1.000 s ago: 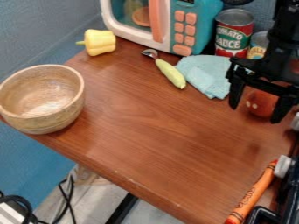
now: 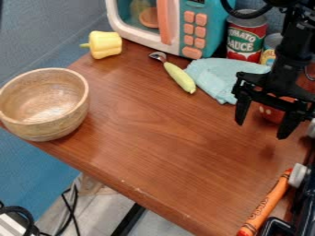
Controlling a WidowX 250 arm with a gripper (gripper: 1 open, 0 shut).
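My black gripper (image 2: 263,120) is at the right of the table, its two fingers pointing down over a red round object (image 2: 268,113) that is mostly hidden behind them. The fingers look apart; whether they touch the object cannot be told. A wooden bowl (image 2: 43,103) sits at the left edge of the wooden table (image 2: 160,175). A yellow banana or corn-like toy (image 2: 181,77) lies near a light blue cloth (image 2: 220,76).
A toy microwave (image 2: 167,23) stands at the back, with a yellow pepper (image 2: 103,43) to its left and cans (image 2: 245,41) to its right. An orange crayon-like tube (image 2: 266,207) lies at the front right. The table's middle is clear.
My gripper has shifted slightly left over the red object, which is now more covered by it.
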